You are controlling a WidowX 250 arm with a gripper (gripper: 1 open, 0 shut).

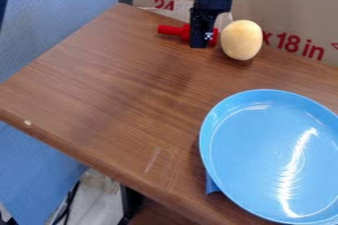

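The black gripper [204,34] hangs at the back of the table over a red cylindrical object [175,30], which shows on both sides of the fingers; whether the fingers are shut on it I cannot tell. A pale yellow egg-shaped object [242,39] stands just right of it. A blue plate [271,155] fills the front right of the table.
The wooden table [106,91] is clear across its left and middle. Its left edge borders a blue mat or panel [40,61]. A cardboard wall with red print [297,12] stands behind.
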